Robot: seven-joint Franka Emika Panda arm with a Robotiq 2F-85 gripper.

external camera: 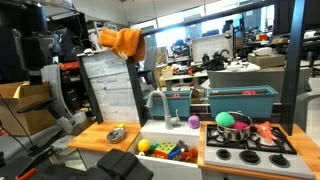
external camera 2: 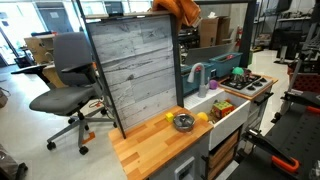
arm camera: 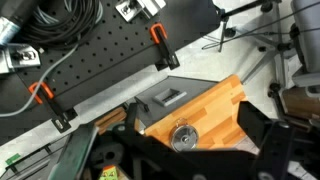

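Note:
In the wrist view my gripper stands open, its dark fingers wide apart with nothing visible between them. Far beneath that gap, a metal bowl (arm camera: 184, 136) sits on a wooden counter (arm camera: 218, 103). The same bowl (external camera: 116, 134) shows left of the sink in exterior view 1. An orange cloth (external camera: 124, 42) is draped over the top edge of the grey wood-pattern panel (external camera: 112, 85). Part of my arm (external camera: 35, 80) fills the upper left of that view, high above the counter; the fingertips are hard to make out there.
Colorful items lie in the sink (external camera: 147, 155), under a tall faucet (external camera: 158, 102). A pot (external camera: 232, 132) with a green object stands on the stove (external camera: 250, 157). The panel and its rail rise beside the counter. Teal bins (external camera: 240, 105) line the back.

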